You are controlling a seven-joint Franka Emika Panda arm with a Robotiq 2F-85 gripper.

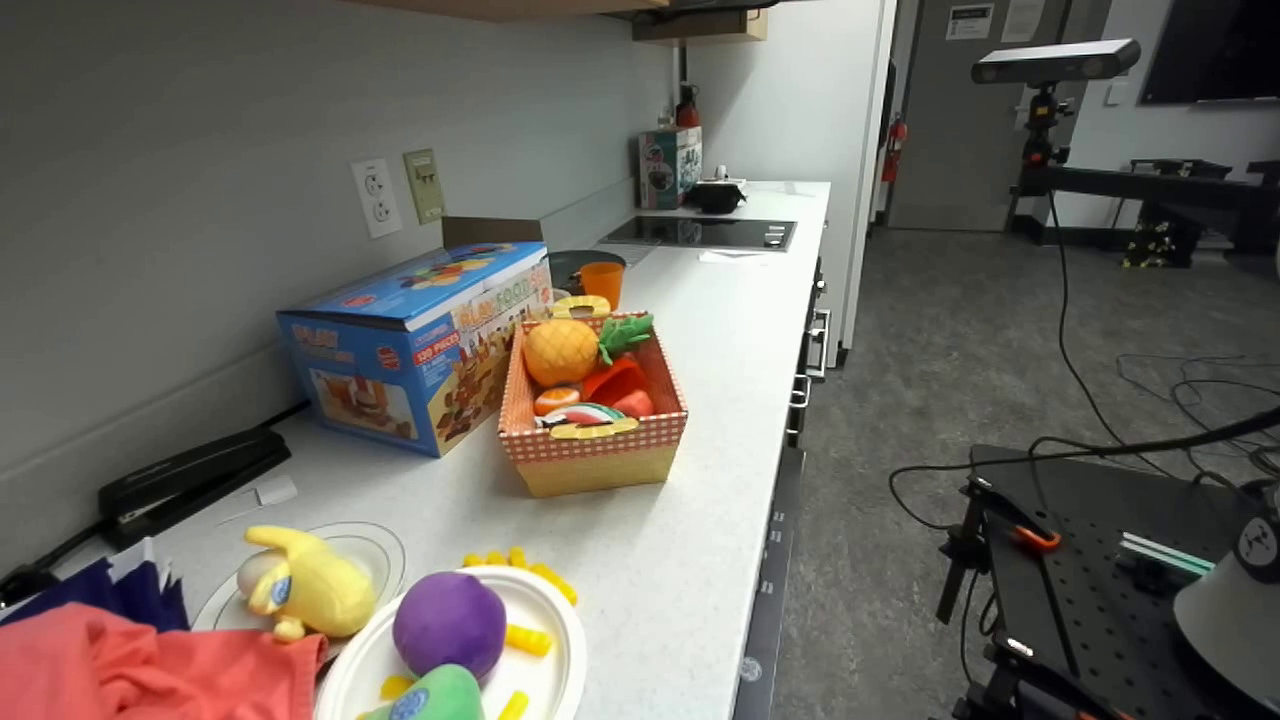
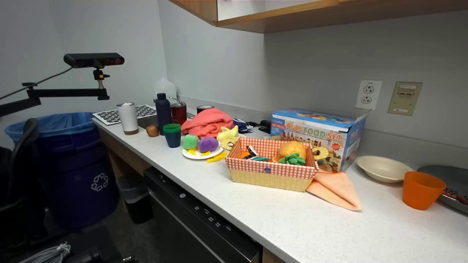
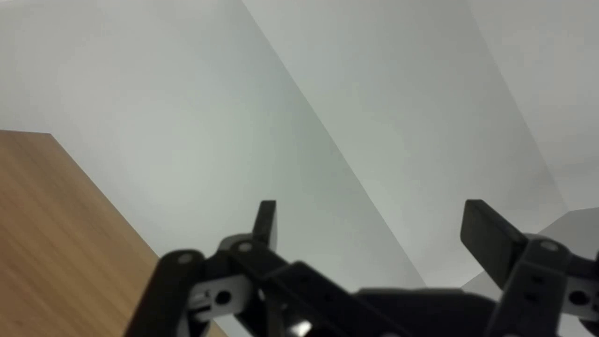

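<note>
In the wrist view my gripper stands open, its dark fingers wide apart with pale surfaces and a brown wooden cabinet panel behind them. Neither exterior view shows the gripper; the arm's white base is at the right edge of exterior view 1. On the counter, a red-checked basket holds a toy pineapple, red pieces and other play food. A white plate carries a purple plush, a green plush and yellow pieces. Beside it lies a yellow plush.
A blue play food box stands against the wall behind the basket. An orange cup and a cream bowl sit farther along. Bottles and a teal cup crowd the other end. Wooden cabinets hang overhead. The front counter strip is clear.
</note>
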